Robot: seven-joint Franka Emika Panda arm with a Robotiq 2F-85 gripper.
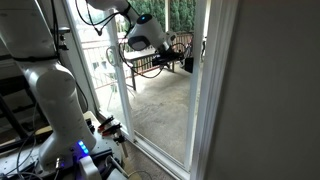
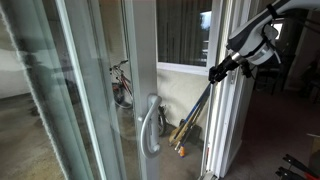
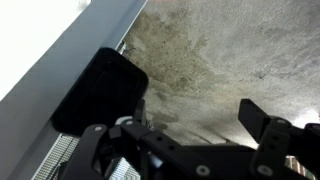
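Note:
My gripper stands open in the wrist view, its dark fingers apart with bare concrete showing between them. In exterior view 1 the arm reaches through the doorway and the small dark gripper (image 1: 178, 50) is out past the frame. Exterior view 2 has the gripper (image 2: 217, 72) beside the white door frame (image 2: 229, 110), close to the tops of leaning long-handled tools (image 2: 194, 120); contact cannot be told. A black rounded object (image 3: 101, 92) lies against a grey strip (image 3: 78, 62), left of the fingers. The glass door has a white handle (image 2: 150, 125).
Outside, a bicycle (image 2: 122, 85) stands by the wall, and a small orange object (image 2: 182, 152) lies on the ground. The concrete floor (image 1: 160, 105) beyond the doorway is mostly clear. A wide grey wall (image 1: 265, 100) fills the right of exterior view 1.

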